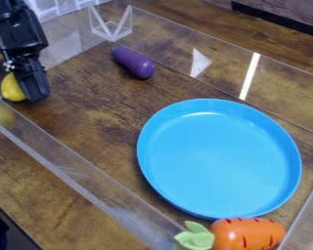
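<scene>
My black gripper (28,82) is down at the far left, just inside the clear tray wall, at a yellow object (13,90) that is partly hidden behind it. The fingertips are dark and overlap that object, so I cannot see clearly what, if anything, is between them. A purple eggplant (133,62) lies at the upper middle, and a large blue plate (218,156) fills the right side.
An orange toy carrot (245,234) lies at the bottom right beside the plate. Clear walls (81,181) bound the workspace. The wooden floor between the gripper and the plate is clear.
</scene>
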